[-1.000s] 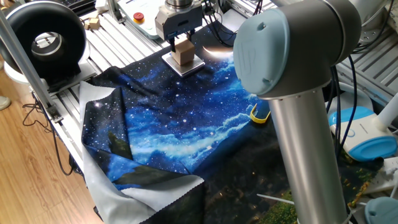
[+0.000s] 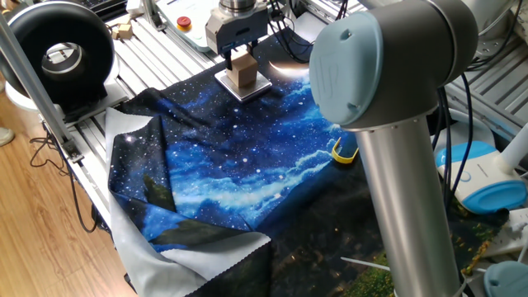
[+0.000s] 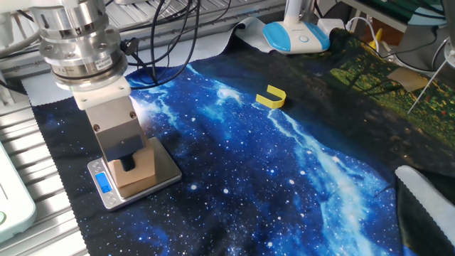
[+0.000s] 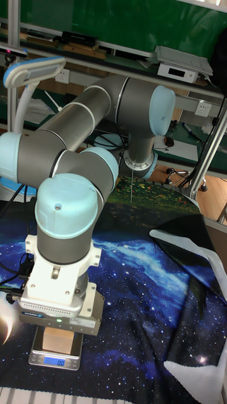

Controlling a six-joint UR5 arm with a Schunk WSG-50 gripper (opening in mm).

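Observation:
A plain wooden block (image 2: 242, 71) is at the small silver digital scale (image 2: 257, 88), on its plate or barely above it. My gripper (image 2: 241, 59) points down over the block, its fingers reaching down beside it. One dark fingertip (image 3: 128, 163) lies against or just in front of the block's near face in exterior view 2; the far finger is mostly hidden. Whether the fingers press on the block cannot be told. In exterior view 3 the scale's lit display (image 4: 55, 362) appears to read zero, and the gripper body covers the block's top.
A starry cloth (image 2: 239, 157) covers the table, folded over at one corner. A yellow U-shaped piece (image 3: 271, 97) lies on it, away from the scale. A blue-and-white lamp base (image 3: 296, 37) stands at the back. Cables (image 3: 174, 43) hang beside the wrist. The cloth's middle is clear.

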